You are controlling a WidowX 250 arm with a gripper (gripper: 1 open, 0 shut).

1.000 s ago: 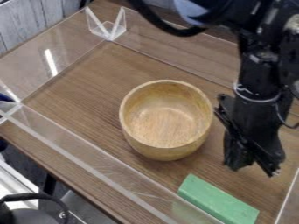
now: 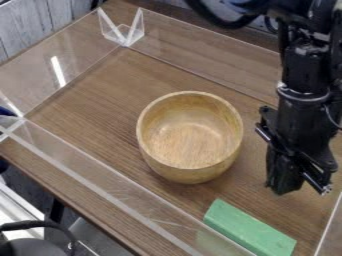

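Observation:
A round wooden bowl (image 2: pixel 189 135) sits on the wooden board near the middle, empty. A green block (image 2: pixel 250 229) lies at the bottom right behind a clear edge. My black gripper (image 2: pixel 281 183) hangs low at the right, between the bowl and the board's right side, above and beyond the green block. It looks shut, with nothing visible between its fingers.
The board (image 2: pixel 94 90) is clear left of and behind the bowl. A clear plastic piece (image 2: pixel 122 27) stands at the back left. Transparent walls run along the left and front, with dark cables at the lower left.
The arm and gripper have shifted slightly to the right. The bowl and the green block stay where they were.

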